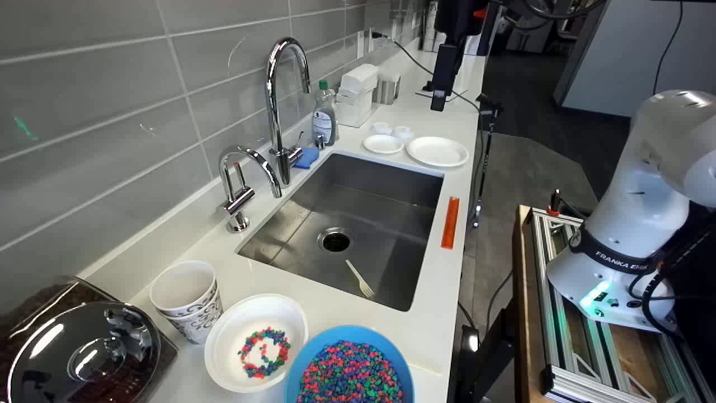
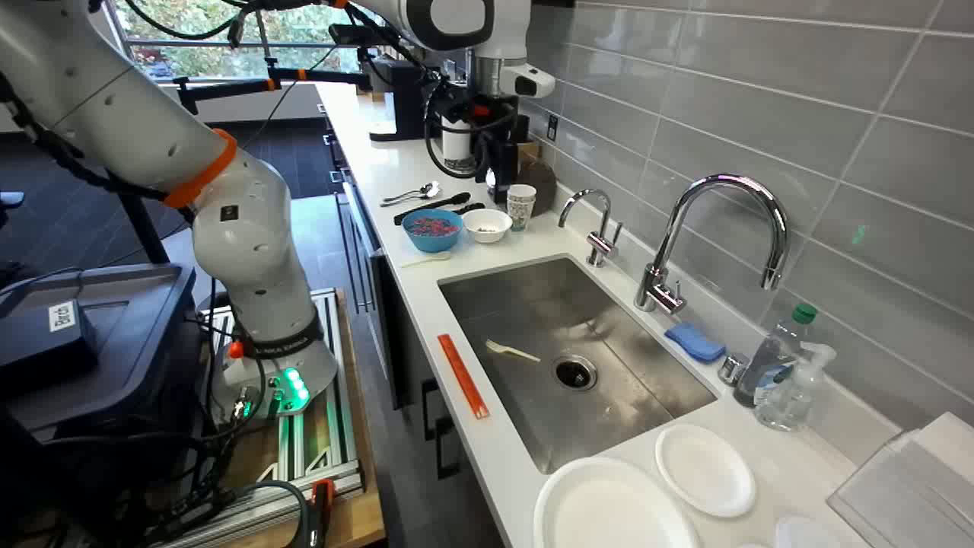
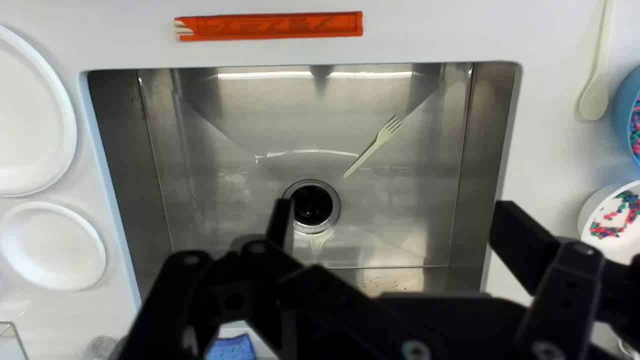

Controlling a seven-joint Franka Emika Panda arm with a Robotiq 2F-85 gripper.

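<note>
My gripper stands open above the sink in the wrist view, its two black fingers wide apart with nothing between them. Its lower end also shows high up in exterior view 1, well clear of the counter. Below it, a pale fork [image 3: 373, 146] lies on the floor of the steel sink [image 3: 420, 198], close to the drain [image 3: 312, 206]. A blue bowl [image 1: 351, 368] full of coloured pebbles sits beside a white bowl [image 1: 228, 346] holding a few of them. Along the counter edge lies an orange chopstick packet [image 3: 270, 26].
White plates [image 1: 437, 151] rest at one end of the sink. Two chrome faucets [image 2: 712, 187] rise along the wall side, with a blue sponge [image 2: 695, 342] and soap bottles [image 2: 776, 356] nearby. Patterned cups [image 1: 194, 305] stand by the bowls; a pale spoon [image 3: 595, 96] lies near them.
</note>
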